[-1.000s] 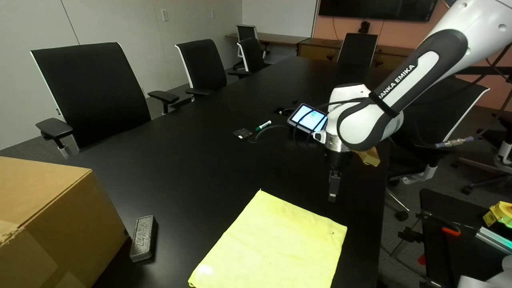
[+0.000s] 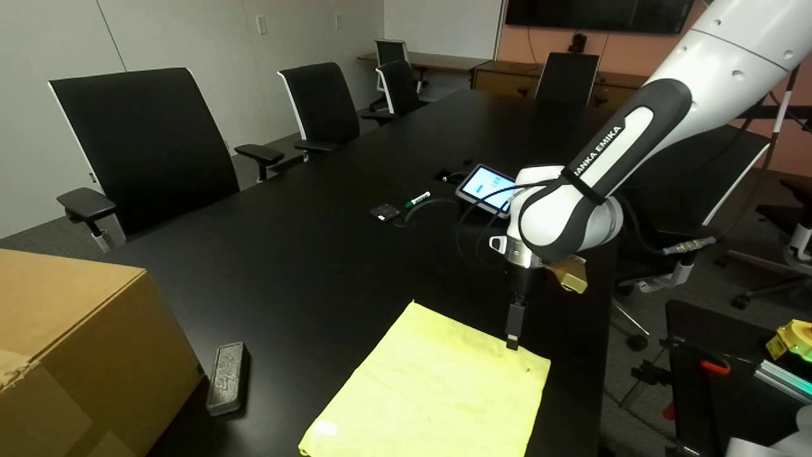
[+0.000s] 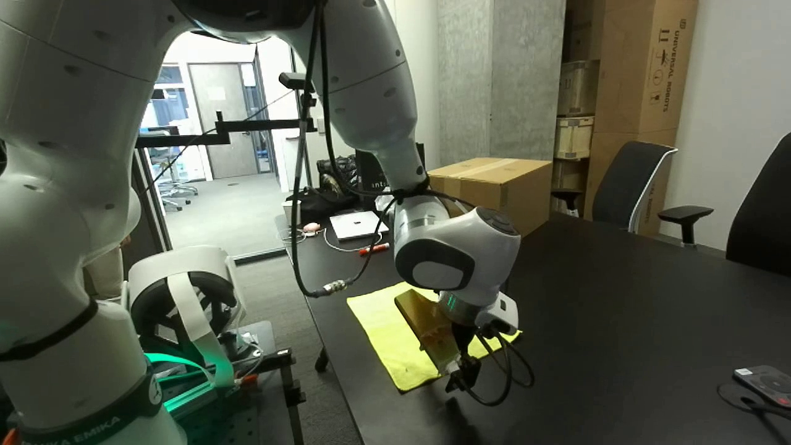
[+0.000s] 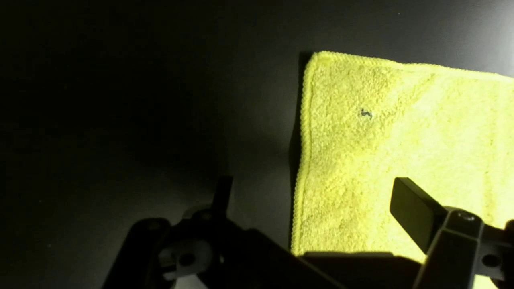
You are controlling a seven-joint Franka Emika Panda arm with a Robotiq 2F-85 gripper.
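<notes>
A yellow cloth (image 2: 438, 388) lies flat on the black table, its near-robot corner bearing a small dark mark in the wrist view. My gripper (image 2: 514, 341) points down at the cloth's far edge, close above the surface. In the wrist view the gripper is open, and its fingers straddle the cloth's edge: one finger (image 4: 415, 212) is over the yellow cloth (image 4: 356, 168), the other over bare table. Nothing is gripped between them. Whether the fingertips touch the cloth cannot be told. The arm partly hides the cloth (image 3: 378, 326) in the second exterior view.
A cardboard box (image 2: 84, 350) and a dark eraser-like block (image 2: 228, 378) stand left of the cloth. Farther up the table are a lit tablet (image 2: 487, 186), a green marker (image 2: 418, 199) and a small black device (image 2: 384, 212). The table between is clear.
My gripper has come down and toward the cloth, from bare table beyond it to the cloth's far edge. The cloth has not visibly moved.
</notes>
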